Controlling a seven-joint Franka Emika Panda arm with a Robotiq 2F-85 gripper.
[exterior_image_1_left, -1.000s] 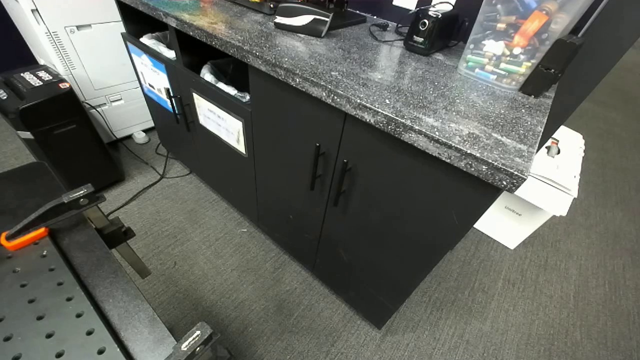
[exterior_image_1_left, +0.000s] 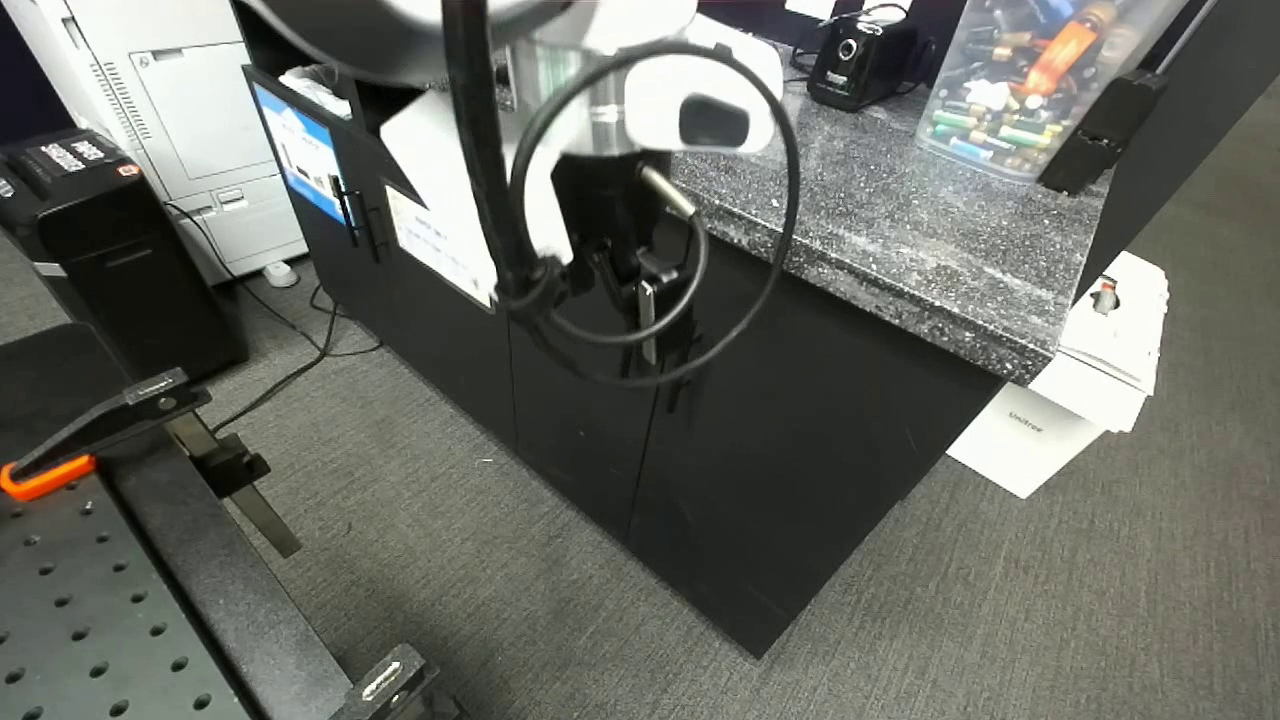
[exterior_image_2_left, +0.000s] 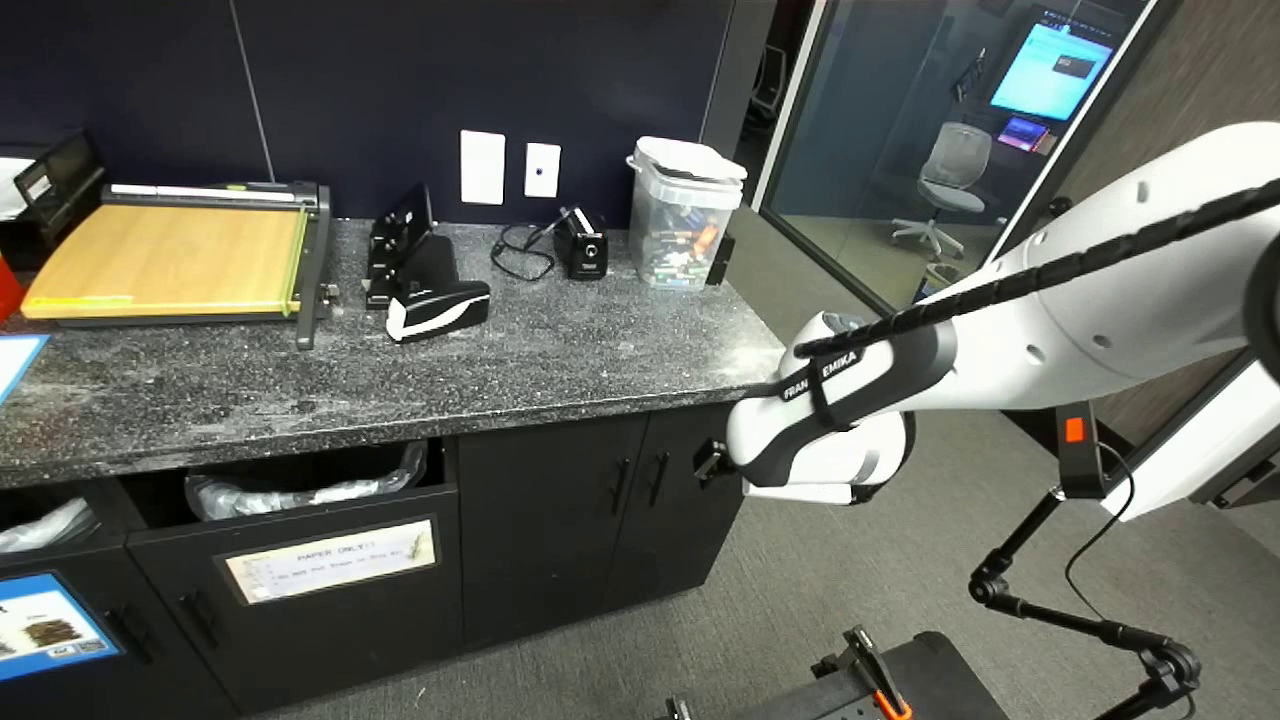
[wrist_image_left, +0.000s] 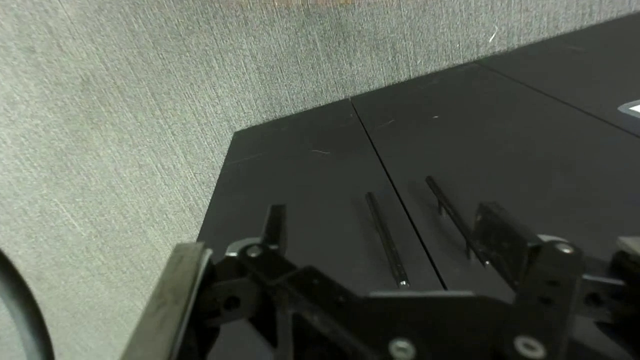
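Note:
Two closed black cabinet doors meet at a thin seam in the wrist view. A vertical black handle (wrist_image_left: 387, 240) stands on one side of the seam and a second handle (wrist_image_left: 450, 210) on the other. My gripper is open before the doors, nothing clasped between its fingers. Both handles appear in the span between the fingertips, and the right finger (wrist_image_left: 504, 237) overlaps the lower part of the second handle in this view. Whether it touches is unclear. In exterior view 1 the arm and a looped cable largely cover the gripper (exterior_image_1_left: 648, 314).
The speckled countertop (exterior_image_2_left: 552, 360) overhangs the cabinet and carries a paper cutter (exterior_image_2_left: 168, 258), a stapler (exterior_image_2_left: 439, 310) and a clear bin (exterior_image_2_left: 684, 228) of batteries. A perforated table (exterior_image_1_left: 108, 612) with clamps stands opposite. Carpet (exterior_image_1_left: 504, 576) between them is clear.
In exterior view 1 the arm has come into the picture from above and now hangs before the counter and the door handles. The doors remain closed.

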